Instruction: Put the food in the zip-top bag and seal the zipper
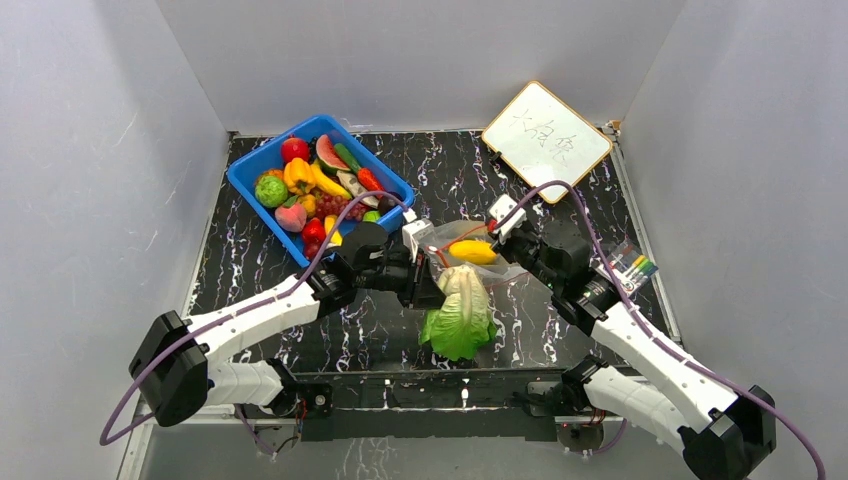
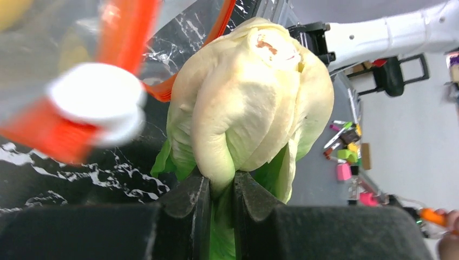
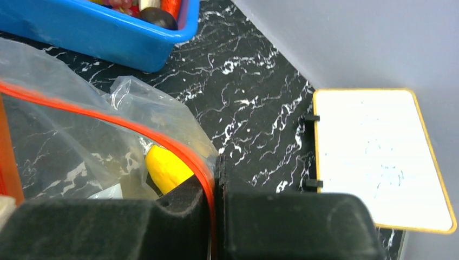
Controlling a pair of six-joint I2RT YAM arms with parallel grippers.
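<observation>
A pale cabbage with green leaf ends [image 1: 462, 318] is held in my left gripper [image 1: 436, 292], which is shut on its leaves; in the left wrist view the cabbage [image 2: 243, 103] rises above the fingers. The clear zip bag [image 1: 447, 234], with its orange zipper edge, lies just beyond the cabbage and holds a yellow food item [image 1: 472, 252]. My right gripper is shut on the bag's rim; the orange zipper strip [image 3: 162, 138] runs down between its fingers. The bag's mouth stands apart in the right wrist view. A white slider [image 2: 97, 95] shows blurred near the left gripper.
A blue basket [image 1: 262, 208] full of play fruit and vegetables stands at the back left. At the back right is a whiteboard [image 1: 547, 140] with writing. A pack of coloured markers [image 1: 632, 265] lies on the right edge. The front right of the table is clear.
</observation>
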